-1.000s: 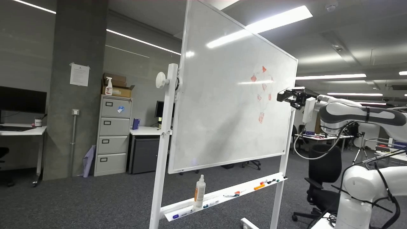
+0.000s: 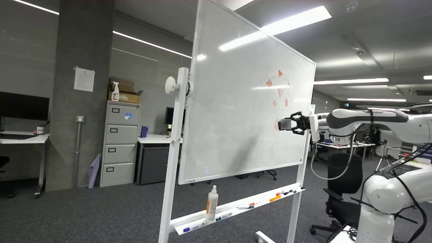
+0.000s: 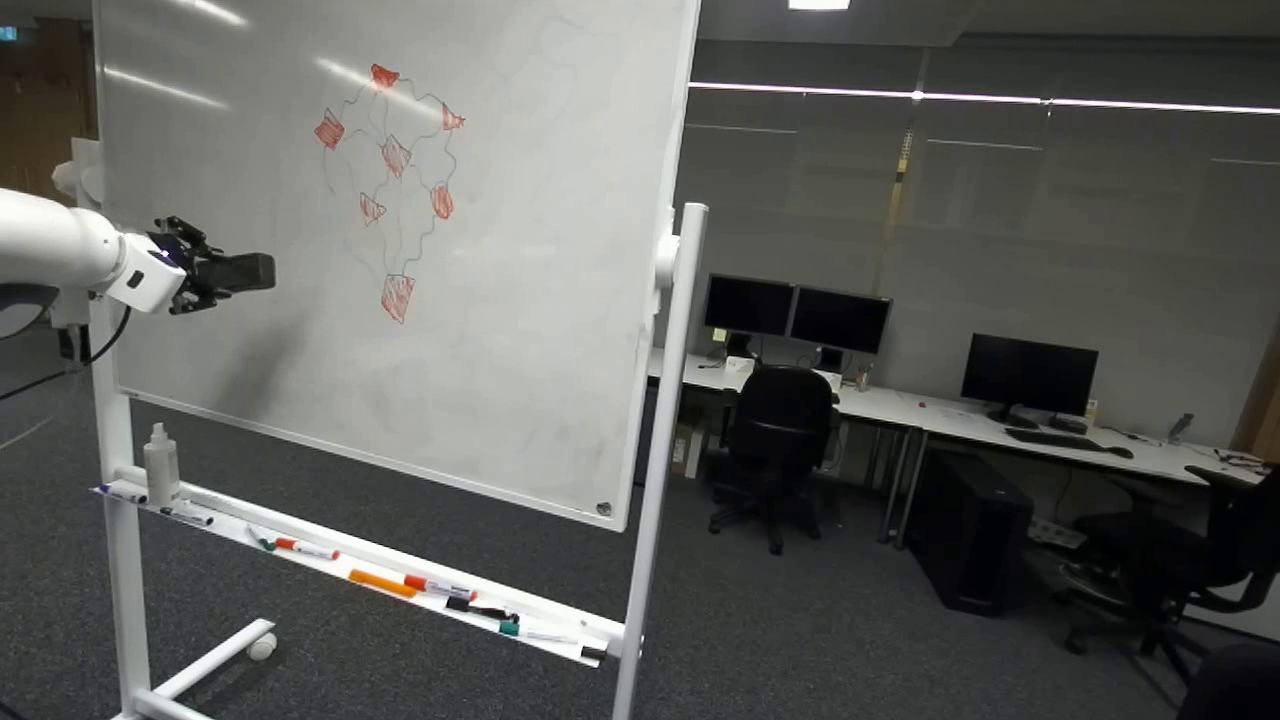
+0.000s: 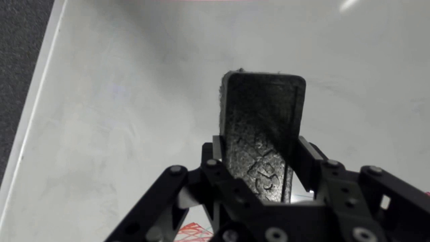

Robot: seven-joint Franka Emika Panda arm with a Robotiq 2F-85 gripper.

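Note:
A dark block-shaped eraser (image 4: 262, 121) is held lengthwise between the finger pads, its far end sticking out towards the board. My gripper is shut on it. In exterior view 1 the gripper (image 2: 292, 123) and eraser (image 2: 284, 124) overlap the lowest red patch on the whiteboard (image 2: 226, 121). From exterior view 2, the eraser (image 3: 248, 272) appears left of the drawing, and contact with the board cannot be told. The drawing has several red scribbled shapes joined by thin wavy lines, among them a low patch (image 3: 397, 298) and a top one (image 3: 384, 77).
A tray (image 3: 300, 566) under the board carries a spray bottle (image 3: 161, 466), several markers and an orange stick (image 3: 381, 582). The board's white post (image 3: 660, 456) and side frame stand upright at its edge. Large parts of the board are bare.
In exterior view 1 the arm has come lower and further left towards the board, carrying the eraser. The eraser's angle has turned, and in exterior view 1 it now blocks the view of part of the lowest red patch.

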